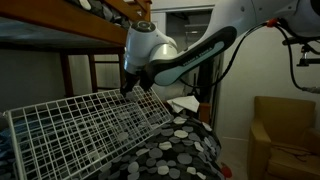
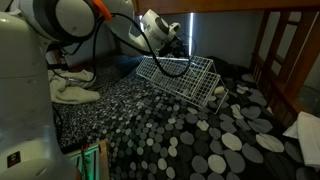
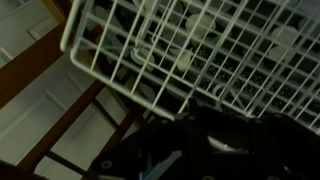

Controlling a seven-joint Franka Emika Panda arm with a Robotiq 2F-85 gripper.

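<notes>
A white wire rack [image 1: 80, 135] leans on a bed with a dark, dotted cover. My gripper [image 1: 128, 88] is at the rack's upper edge, toward its far end. From the other side, the rack [image 2: 205, 85] shows its grid, and my gripper [image 2: 184, 44] is dark and small above its top edge. In the wrist view the gripper is a dark shape over the rim wires of the rack [image 3: 150, 52]. It looks shut; I make out nothing between its fingers, though the dim light hides whether a wire touches them.
The bed's dotted cover [image 2: 200, 140] lies under and around the rack. A wooden bunk frame [image 1: 75, 22] runs overhead, close to the arm. A yellow armchair [image 1: 283, 140] stands off to the right.
</notes>
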